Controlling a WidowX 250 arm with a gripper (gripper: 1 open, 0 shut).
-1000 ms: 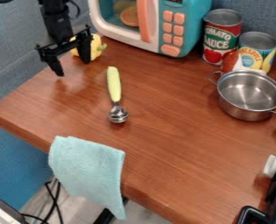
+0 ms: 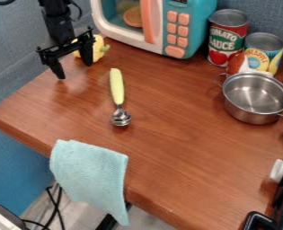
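My black gripper [image 2: 72,59] hangs at the upper left of the table, in front of a yellow object [image 2: 98,50] that it partly hides; whether its fingers are open or shut is hard to tell. A scoop with a pale yellow handle [image 2: 117,88] lies on the middle-left of the table, to the lower right of the gripper.
A toy microwave [image 2: 155,22] stands at the back, cans [image 2: 225,38] and a steel pot [image 2: 254,94] at the right. A light blue cloth [image 2: 90,175] drapes over the front edge. A black appliance [image 2: 269,211] is at the lower right. The table's middle is clear.
My gripper has shifted very slightly; the objects on the table look unmoved.
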